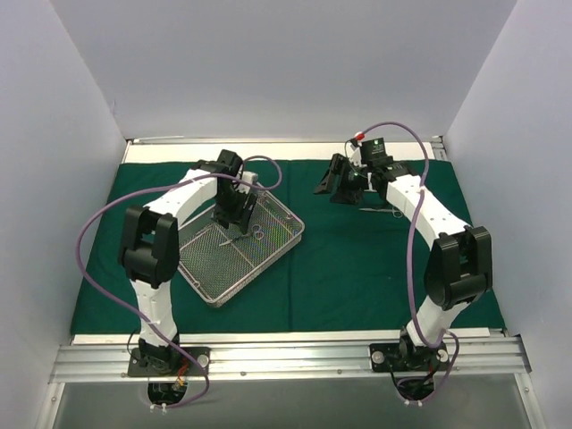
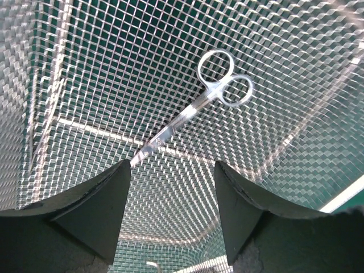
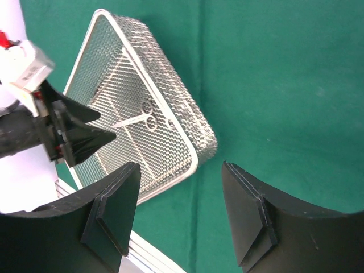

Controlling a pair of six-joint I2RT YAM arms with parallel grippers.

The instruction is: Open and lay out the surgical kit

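Observation:
The mesh tray [image 1: 219,290] of the kit lies on the green cloth, left of centre. Silver scissors [image 2: 188,113] lie on its mesh floor, rings toward the upper right in the left wrist view, with thin instruments at the left. My left gripper stands open over the scissors, nothing between its fingers. My right gripper is open above the cloth, right of the tray, and empty; the tray and left gripper show in its wrist view.
More silver instruments [image 1: 380,210] lie on the cloth at the right, partly under the right arm. The cloth [image 1: 375,277] is clear at front right and centre. Grey walls enclose the workspace.

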